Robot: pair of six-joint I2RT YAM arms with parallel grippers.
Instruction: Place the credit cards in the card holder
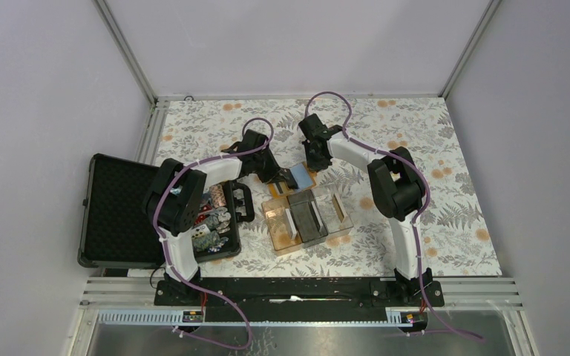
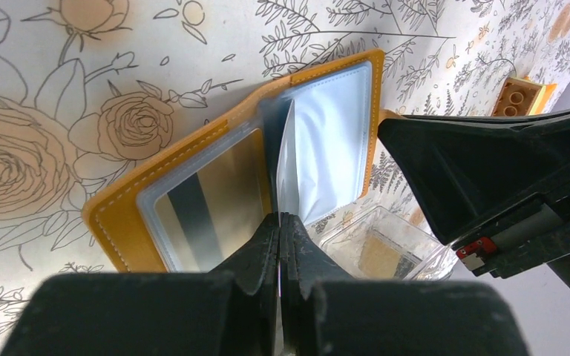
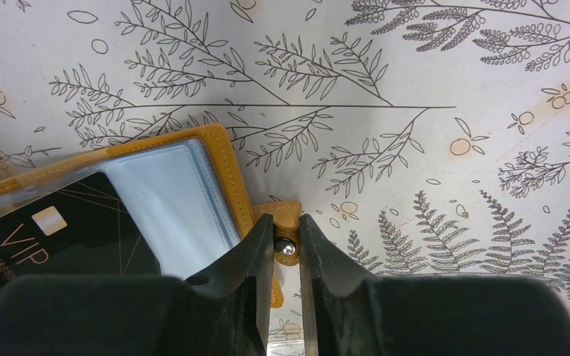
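The tan card holder [image 2: 122, 248] lies opened out on the table, a gold-and-dark striped card [image 2: 211, 200] in its left pocket and a pale blue lining in its right pocket [image 3: 182, 200]. A black VIP card [image 3: 74, 230] stands tilted at the right pocket, seen nearly edge-on from the left wrist. My left gripper is shut on that card's near edge. Whether the card's far edge is under the clear film, I cannot tell. My right gripper is shut on the holder's snap strap [image 3: 287, 248], beside its right edge.
A clear compartment box [image 1: 274, 231] with cards in it stands just in front of the holder. An open black case [image 1: 122, 211] full of items sits at the left. A small orange-brown block [image 2: 516, 96] lies to the right of the holder. Table on the right is clear.
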